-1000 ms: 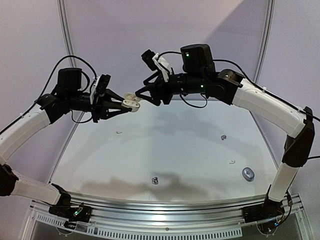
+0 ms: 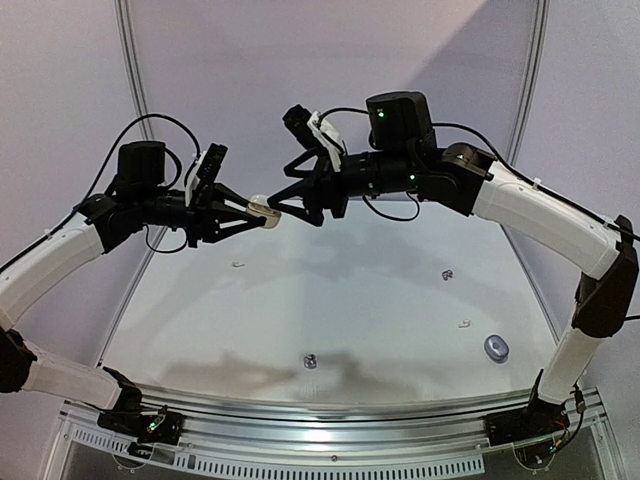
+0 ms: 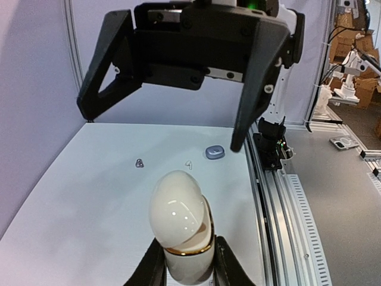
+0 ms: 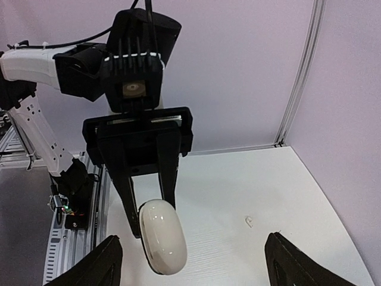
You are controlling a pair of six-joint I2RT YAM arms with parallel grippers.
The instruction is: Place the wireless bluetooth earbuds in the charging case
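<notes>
The white charging case (image 2: pixel 265 211) is held up in the air by my left gripper (image 2: pixel 257 212), which is shut on its base. In the left wrist view the lid (image 3: pixel 177 202) stands slightly ajar above the base. My right gripper (image 2: pixel 296 212) is open, just to the right of the case, with nothing between its fingers. One fingertip comes close to the case; touch cannot be told. Two small white pieces that look like earbuds (image 2: pixel 465 324) lie on the table, one at right and another, pale earbud (image 2: pixel 238 264), at left. The case's inside is hidden.
A grey-blue oval case (image 2: pixel 496 348) lies near the table's front right. Small dark clustered pieces sit on the white table (image 2: pixel 400 290), one front centre (image 2: pixel 310 361), another at right (image 2: pixel 447 274). The surface between is clear.
The case's lid was wide open a second ago and is now nearly closed. My right gripper came down slightly, its fingers spread wider. The left arm barely moved.
</notes>
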